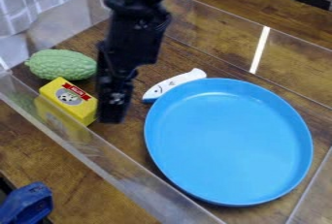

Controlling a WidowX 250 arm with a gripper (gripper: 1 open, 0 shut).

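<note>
My dark gripper [115, 102] hangs low over the table with its fingers open, just right of a yellow box [70, 96] that has a red and white label. Behind the box at the left lies a green bumpy gourd-like object [58, 63]. A white-handled object [174, 81], perhaps a knife, lies behind the large blue plate [227, 141] on the right. No held object shows between the fingers.
A blue object [23, 207] sits at the lower left corner. Transparent walls [116, 175] edge the work area. Bare wooden table [227, 34] is clear at the back right.
</note>
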